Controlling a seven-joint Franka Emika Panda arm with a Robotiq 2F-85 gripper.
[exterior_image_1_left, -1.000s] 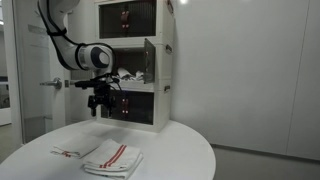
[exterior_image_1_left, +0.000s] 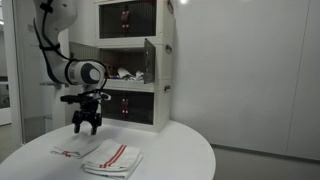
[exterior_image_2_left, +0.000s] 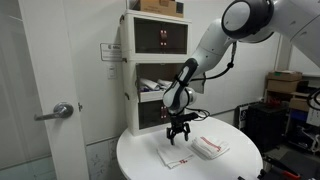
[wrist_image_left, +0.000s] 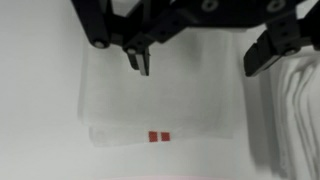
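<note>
On the round white table, a folded white cloth with red stripes (exterior_image_1_left: 75, 146) lies flat; a second, thicker one, the striped towel stack (exterior_image_1_left: 113, 158), is beside it. My gripper (exterior_image_1_left: 86, 128) hangs low over the first cloth, its fingers apart and nothing held. In exterior view 2 the gripper (exterior_image_2_left: 179, 137) is above the same flat cloth (exterior_image_2_left: 175, 155), with the stack (exterior_image_2_left: 209, 147) to its right. From the wrist, the flat cloth (wrist_image_left: 190, 95) fills the space between the open fingers, its red marks near the lower edge, and the stack (wrist_image_left: 303, 115) shows at the right.
Behind the table (exterior_image_1_left: 185, 160) stands a shelf cabinet (exterior_image_1_left: 160, 85) whose middle compartment is open, with pale cloths (exterior_image_1_left: 124, 73) inside. The table's right side is clear. A door (exterior_image_2_left: 55, 100) stands left of the table in exterior view 2.
My gripper has come down and to the left, from in front of the cabinet to just over the flat cloth. Both cloths lie where they were.
</note>
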